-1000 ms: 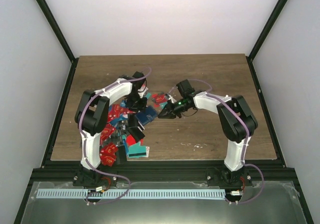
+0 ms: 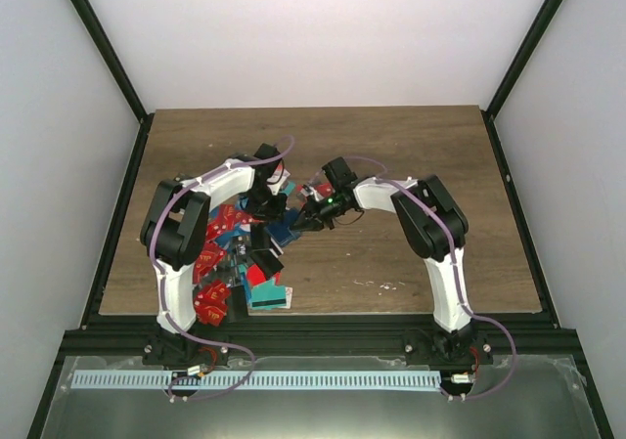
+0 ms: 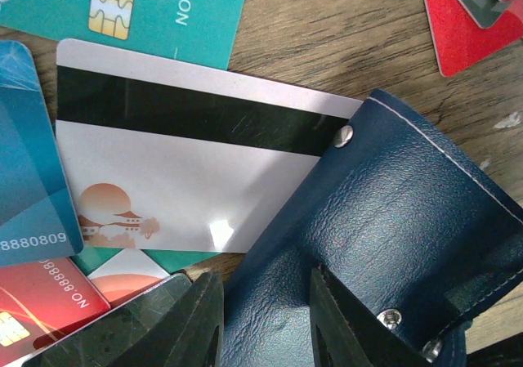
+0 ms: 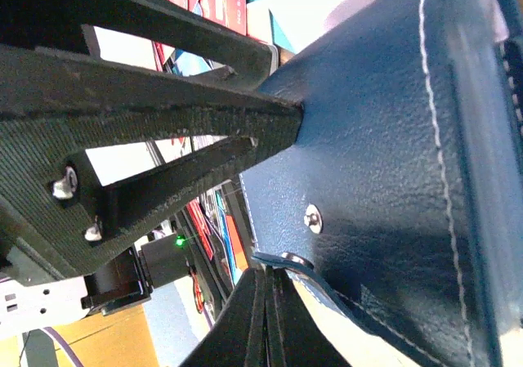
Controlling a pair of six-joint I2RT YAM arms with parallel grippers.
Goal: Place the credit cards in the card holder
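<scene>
A dark blue leather card holder [image 3: 392, 195] with metal snaps fills the lower right of the left wrist view. My left gripper is shut on it, its fingers [image 3: 339, 322] to either side of the leather. From the right wrist view, one black left finger [image 4: 270, 122] presses on the face of the holder [image 4: 368, 130]. My right gripper is shut right at the loose, lifted flap edge of the holder; nothing shows between its fingertips. A white card with a black stripe [image 3: 188, 150] lies against the holder's edge.
More cards lie around: a teal one [image 3: 155, 15], a blue one [image 3: 29, 154], red ones [image 3: 49, 310]. Red, teal and black cards [image 2: 266, 295] spread over the table's left front. Bare wood [image 2: 460, 243] covers the right side.
My right arm has moved left across the table, bringing its gripper from beside the card holder up to its edge. The left arm has barely moved.
</scene>
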